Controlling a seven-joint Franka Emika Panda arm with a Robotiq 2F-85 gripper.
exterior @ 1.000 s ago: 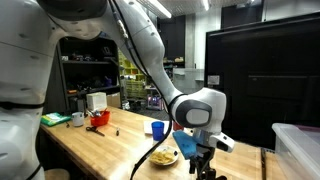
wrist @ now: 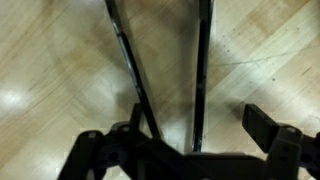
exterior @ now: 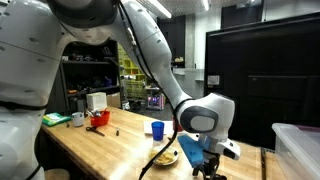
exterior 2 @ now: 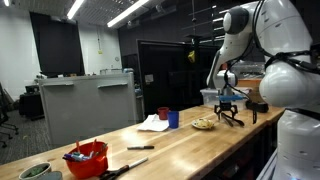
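My gripper is open in the wrist view, its two dark fingers set wide apart. Two thin black rods (wrist: 201,75) run down the wrist view into the space between the fingers, slightly angled towards each other; they look like parts of one long utensil, but its ends are hidden. Exterior view 2 has the gripper (exterior 2: 224,108) low at the far right of the table, over dark thin objects (exterior 2: 236,121) lying there. In exterior view 1 the gripper (exterior: 207,168) points downward, close to the tabletop.
Beside the gripper is a plate of yellowish food (exterior 2: 204,124), with a blue cup (exterior 2: 173,119) behind it. A red container (exterior 2: 87,160) and a dark-handled utensil (exterior 2: 125,168) are at the other end. The table's middle (exterior 2: 185,150) is largely bare.
Over the last second the arm's wrist and gripper have shifted a little to the right and downward in exterior view 1. The plate and cup have stayed put.
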